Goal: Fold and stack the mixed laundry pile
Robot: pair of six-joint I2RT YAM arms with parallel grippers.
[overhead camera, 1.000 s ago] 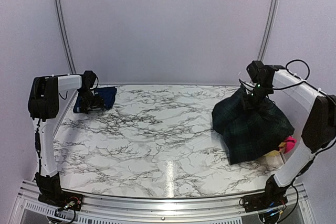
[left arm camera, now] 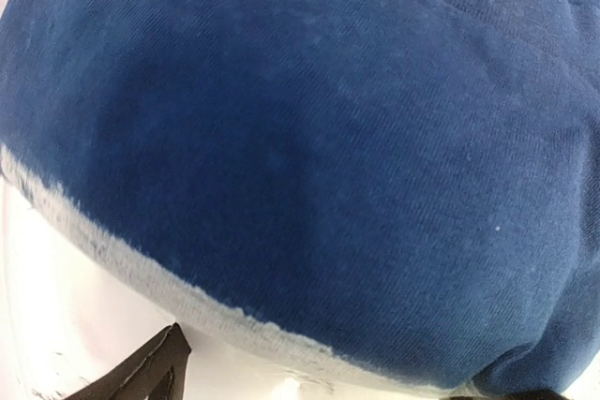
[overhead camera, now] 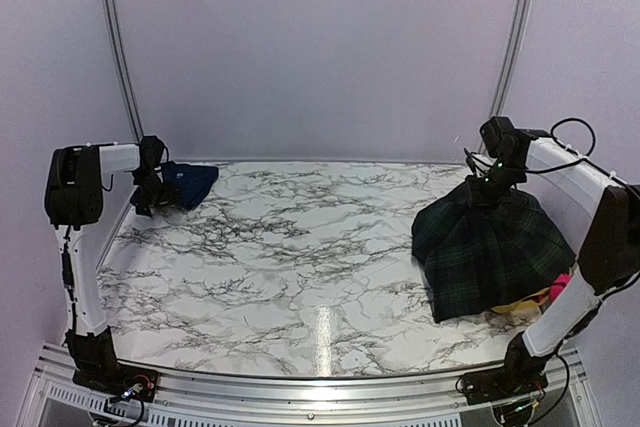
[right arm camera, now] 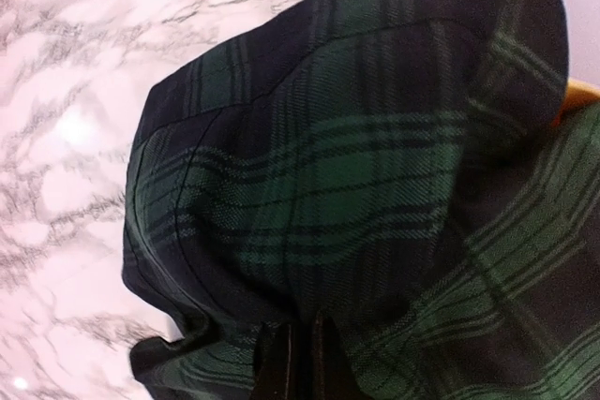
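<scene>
A dark green plaid cloth (overhead camera: 480,257) covers a pile at the right; in the right wrist view it (right arm camera: 309,185) fills most of the frame, bunched. My right gripper (overhead camera: 480,187) is down in its upper part, fingertips (right arm camera: 319,334) close together at the bottom edge; whether cloth is between them is hidden. A folded navy garment (overhead camera: 200,185) lies at the far left back; in the left wrist view its blue fabric (left arm camera: 281,138) fills the frame. My left gripper (overhead camera: 155,197) is at its left side, open, one finger (left arm camera: 141,377) at the bottom edge.
Pink (overhead camera: 560,285) and yellow (overhead camera: 515,307) items peek from under the plaid cloth's right side. The middle of the marble table (overhead camera: 310,237) is clear. Walls bound the back and both sides.
The left gripper has moved slightly left along the navy garment. The right gripper has moved a little right; the plaid cloth's lower part has shifted toward the right front.
</scene>
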